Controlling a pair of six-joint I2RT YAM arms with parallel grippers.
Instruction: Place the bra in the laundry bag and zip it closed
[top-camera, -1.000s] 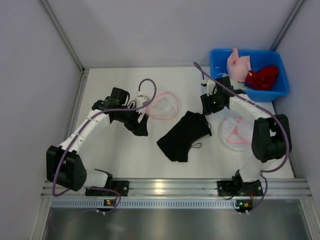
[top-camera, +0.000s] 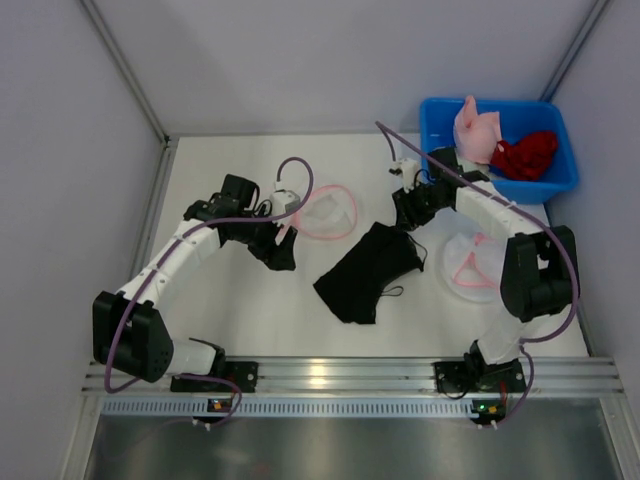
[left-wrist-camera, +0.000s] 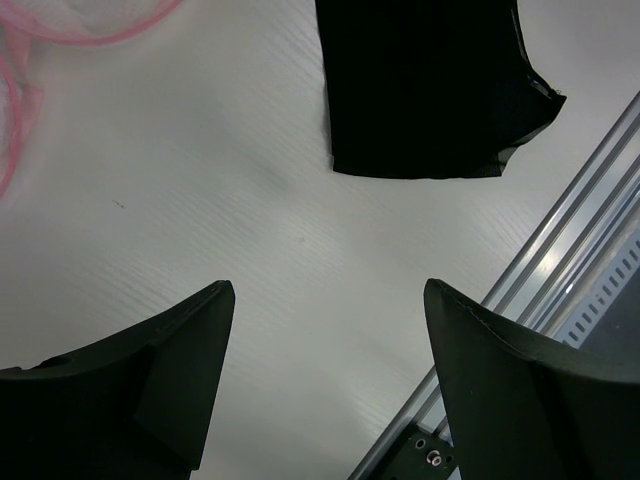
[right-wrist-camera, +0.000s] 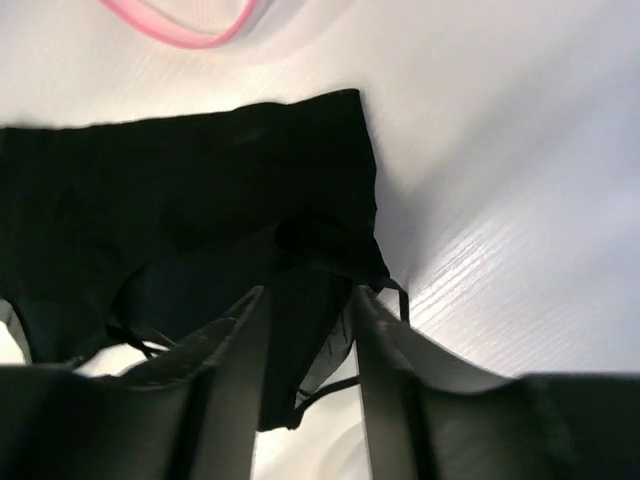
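A black garment with thin straps (top-camera: 365, 275) lies flat mid-table, its lower corner also in the left wrist view (left-wrist-camera: 420, 90). A pink-rimmed mesh bag (top-camera: 325, 233) lies behind it; another white mesh bag with pink trim (top-camera: 470, 275) is at the right. My left gripper (top-camera: 280, 240) hangs open left of the garment, nothing between its fingers. My right gripper (top-camera: 404, 215) is over the garment's upper right corner by a strap, its fingers (right-wrist-camera: 235, 350) part open; whether cloth is between them I cannot tell.
A blue bin (top-camera: 550, 180) holding pink and red cloths stands at the back right. The table's left side is clear, and a metal rail (top-camera: 330, 370) runs along the front edge.
My right gripper has shifted slightly left, toward the garment's upper corner. The left arm and the garment look unchanged.
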